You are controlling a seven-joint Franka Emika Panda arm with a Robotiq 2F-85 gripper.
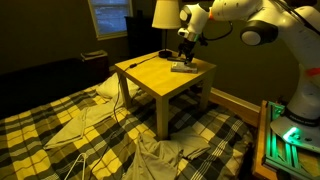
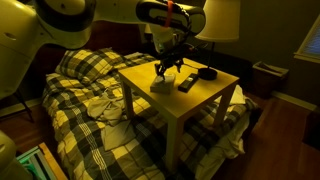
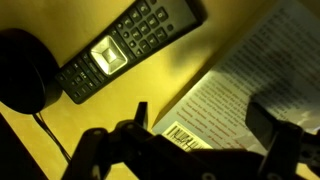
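My gripper stands open over the table, its two dark fingers spread apart in the wrist view with nothing held. Below it and partly between the fingers lies a book (image 3: 222, 100), back cover up, with printed text and a barcode near its lower corner. A black remote control (image 3: 125, 45) rests on the tabletop beside the book, clear of the fingers. In the second exterior view the book (image 2: 163, 84) shows as a pale block under the gripper, and the remote (image 2: 188, 83) lies beside it. How high the fingers hang above the book is hard to tell.
A round black lamp base (image 3: 25, 70) with a cord stands past the remote; its tall shade (image 1: 167, 14) rises behind the table. The near part of the small table (image 1: 150, 80) is bare. Plaid bedding (image 1: 60, 120) with crumpled cloths (image 1: 155, 160) surrounds the table legs.
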